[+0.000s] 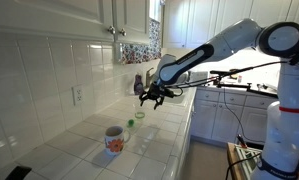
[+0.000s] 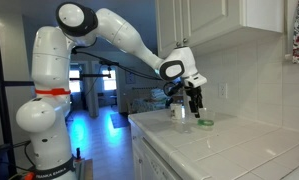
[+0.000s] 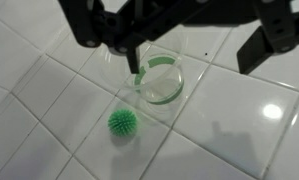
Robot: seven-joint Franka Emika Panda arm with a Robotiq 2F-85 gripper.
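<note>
In the wrist view a green spiky ball (image 3: 123, 122) rests on the white tiled counter. Close beside it stands a clear glass (image 3: 161, 80) with a green band. My gripper is open above the counter, its dark fingers (image 3: 257, 48) wide apart with nothing held between them. From the side, the gripper (image 1: 151, 102) hangs over the counter near the glass (image 1: 140, 115), and the small green ball (image 1: 130, 123) lies a bit nearer the camera. In the other exterior view, the glass (image 2: 206, 121) shows just below the gripper (image 2: 200, 118).
A white mug (image 1: 114, 139) with an orange print stands on the nearer stretch of the counter (image 1: 139, 160). White cabinets (image 1: 74, 15) overhang the back of the counter, and a tiled wall runs behind it. A small black object lies on the counter's front part.
</note>
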